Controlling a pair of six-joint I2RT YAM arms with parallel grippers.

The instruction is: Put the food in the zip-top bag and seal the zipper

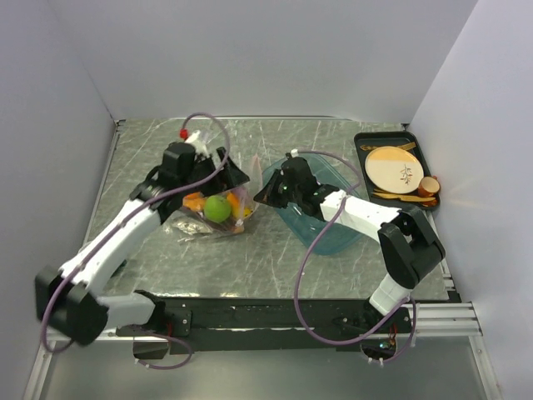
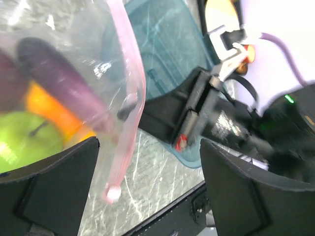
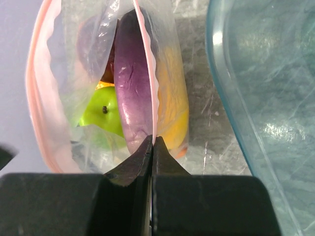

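Note:
The clear zip top bag with pink zipper strips lies open, holding a green apple, a purple eggplant and yellow-orange food. In the top view, my left gripper is over the bag's upper right part. Its fingers stand apart in the left wrist view, with the near pink strip running upright beyond the gap and nothing pinched between them. My right gripper is shut with one zipper strip's edge running into its tips. The other pink strip arches away, leaving the mouth gaping.
A translucent blue bin stands right of the bag, under my right gripper, and looks empty. At the far right a black tray carries a plate, a cup and wooden utensils. The counter's front middle is clear.

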